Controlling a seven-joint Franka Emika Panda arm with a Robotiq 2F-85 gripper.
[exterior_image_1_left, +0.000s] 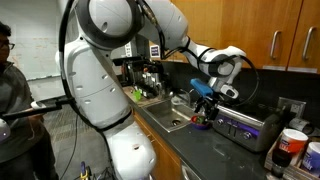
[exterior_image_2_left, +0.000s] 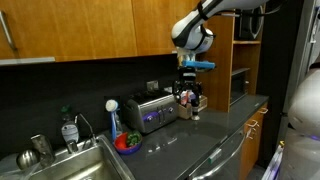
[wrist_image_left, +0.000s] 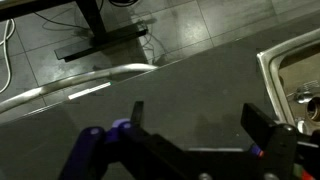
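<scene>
My gripper is open with nothing between its dark fingers, above the bare dark countertop (wrist_image_left: 190, 85). In the second exterior view the gripper (exterior_image_2_left: 187, 98) hangs above the counter, in front of the wall side. A bowl (exterior_image_2_left: 128, 146) with red and green things in it stands on the counter near the sink. From the first exterior view, the gripper (exterior_image_1_left: 206, 108) overlaps the area of that bowl; their distance apart cannot be told there.
A metal toaster (exterior_image_2_left: 152, 112) stands against the back wall. The sink (exterior_image_1_left: 172, 113) lies beside the bowl, with a faucet and bottles behind. Several cups (exterior_image_1_left: 292, 142) sit at the counter's right end. The front middle of the counter is clear.
</scene>
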